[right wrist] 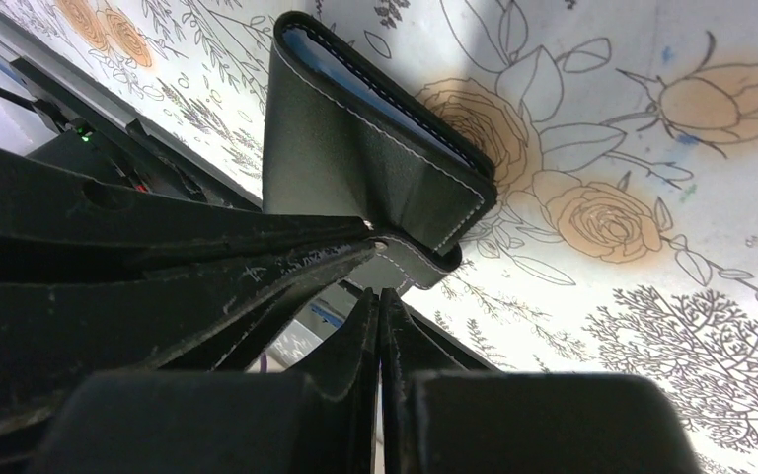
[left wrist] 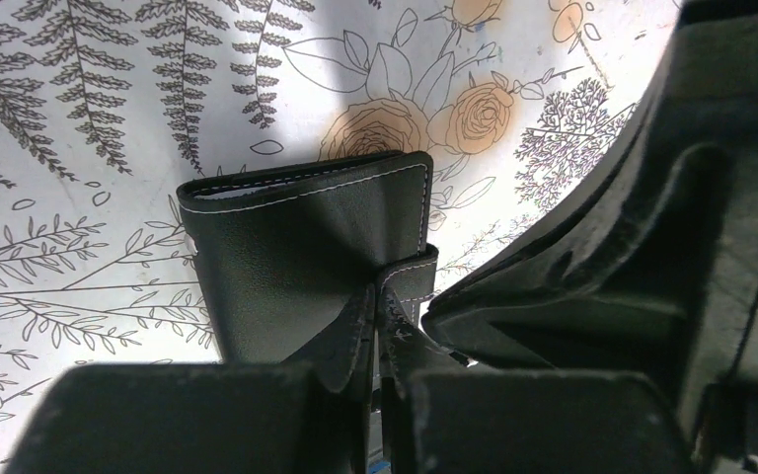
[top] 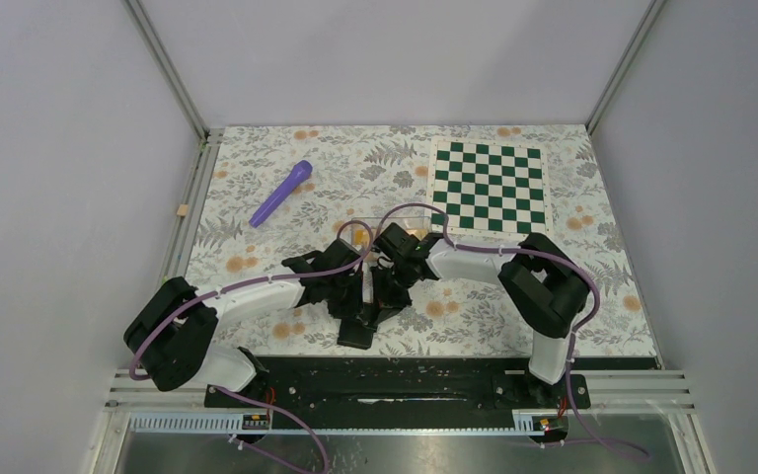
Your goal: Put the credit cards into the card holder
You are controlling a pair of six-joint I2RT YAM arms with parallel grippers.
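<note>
The card holder is a black stitched leather wallet (top: pixel 355 334) lying folded on the table near its front edge. A strap with a snap (left wrist: pixel 410 278) sits on its side. My left gripper is shut with its tips against the holder by the strap; whether the strap is pinched cannot be made out. In the right wrist view the left fingertips (right wrist: pixel 363 233) touch the strap beside the snap. My right gripper is shut close beside the strap, nothing visible between its fingers. A pale bluish edge shows inside the fold. No loose card is clearly visible.
Behind the arms stands a clear tray (top: pixel 410 222), partly hidden by them. A purple microphone-shaped object (top: pixel 281 194) lies at the back left, and a green checkered board (top: pixel 489 186) at the back right. The table's front right is clear.
</note>
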